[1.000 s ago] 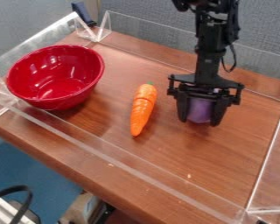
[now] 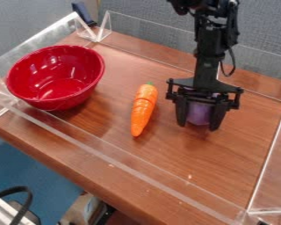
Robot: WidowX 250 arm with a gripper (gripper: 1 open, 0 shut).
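Note:
The black gripper (image 2: 204, 109) is lowered over a small purple object (image 2: 199, 118) on the wooden table, its fingers on either side of it and partly hiding it. Whether the fingers press on it is hard to make out. An orange carrot (image 2: 143, 109) lies to the left of the gripper, apart from it, and a red bowl (image 2: 55, 77) stands at the back left.
Clear plastic walls border the wooden table (image 2: 143, 176). Bare wood lies in front of the carrot and gripper. A grey padded wall runs along the back, and a dark cable hangs at the lower left.
The gripper has shifted very slightly, and its fingers now cover a bit more of the purple object. The carrot and bowl are unchanged.

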